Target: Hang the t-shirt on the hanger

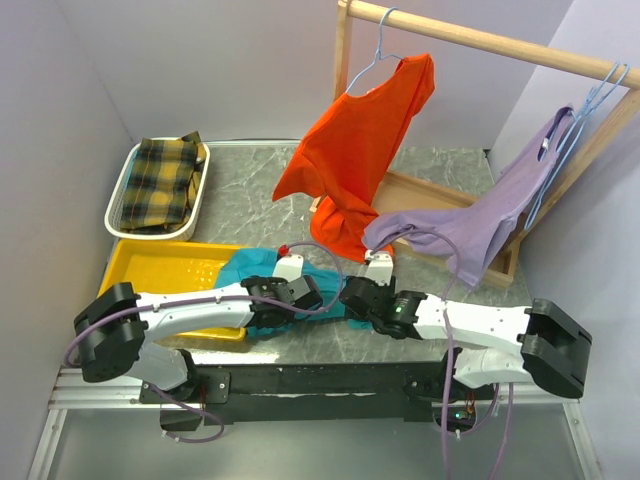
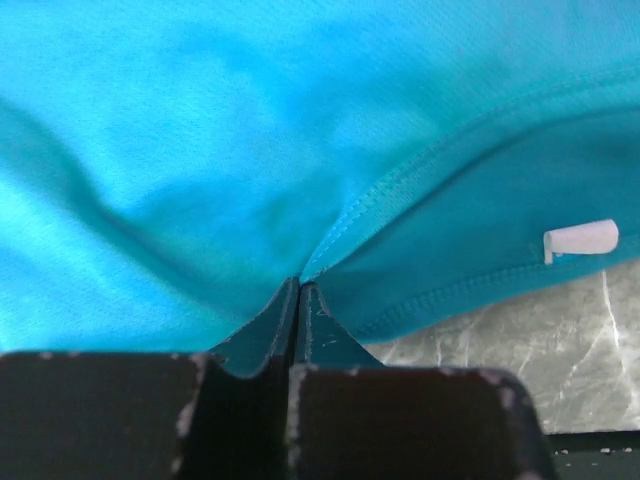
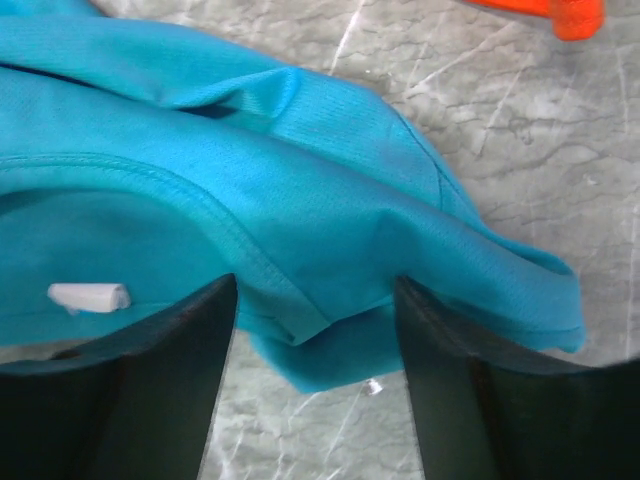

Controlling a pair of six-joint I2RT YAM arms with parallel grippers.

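A teal t shirt (image 1: pixel 245 270) lies crumpled on the counter, partly over the yellow tray's right side. In the left wrist view my left gripper is shut at the shirt's stitched edge (image 2: pixel 370 205), where the cloth gathers into its fingertips. My right gripper stands open over the shirt's other end (image 3: pixel 450 270), with a seam and fold between its fingers. In the top view both grippers are low over the shirt, largely hidden by their housings. Blue hangers (image 1: pixel 575 140) hang at the right of the wooden rail.
An orange shirt (image 1: pixel 355 150) and a lilac shirt (image 1: pixel 490 215) hang from the wooden rail (image 1: pixel 480 36) over a wooden base. The yellow tray (image 1: pixel 140 280) and a white basket (image 1: pixel 120 205) with plaid cloth are on the left. Bare counter shows at the back middle.
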